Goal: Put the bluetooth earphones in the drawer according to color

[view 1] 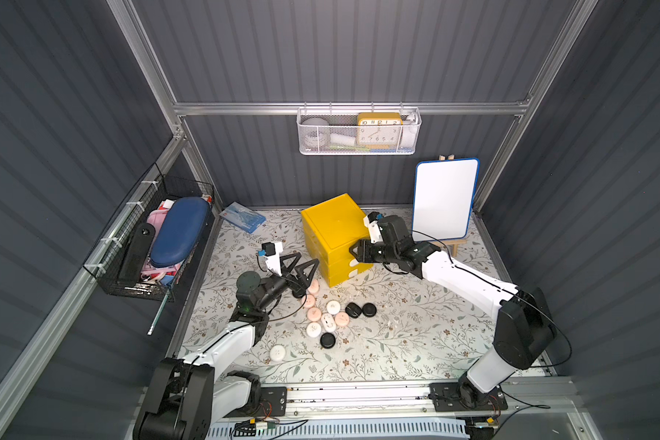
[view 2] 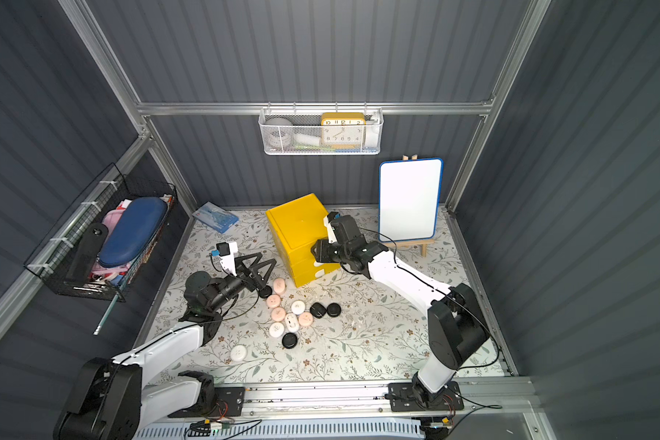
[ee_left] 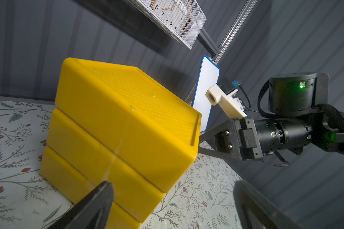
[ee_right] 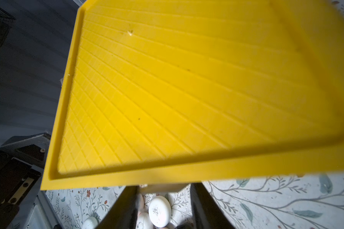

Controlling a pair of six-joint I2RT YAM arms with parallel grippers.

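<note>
The yellow drawer cabinet (view 1: 337, 223) stands at the back of the table, its stacked drawers closed in the left wrist view. My right gripper (view 1: 351, 250) is at the front of the top drawer. In the right wrist view its fingers (ee_right: 200, 206) are apart below the cabinet's front edge, with a pale strip showing between them; whether they grip it is unclear. My left gripper (view 1: 309, 259) hangs open and empty left of the cabinet. Round earphone cases lie in front: black (view 1: 369, 310), pink (view 1: 341, 319) and white (view 1: 314, 329), several in all.
Another white case (view 1: 277, 352) lies apart at the front left. A whiteboard (view 1: 446, 198) stands at the back right, and a blue packet (view 1: 242, 217) lies at the back left. The table's front right is clear.
</note>
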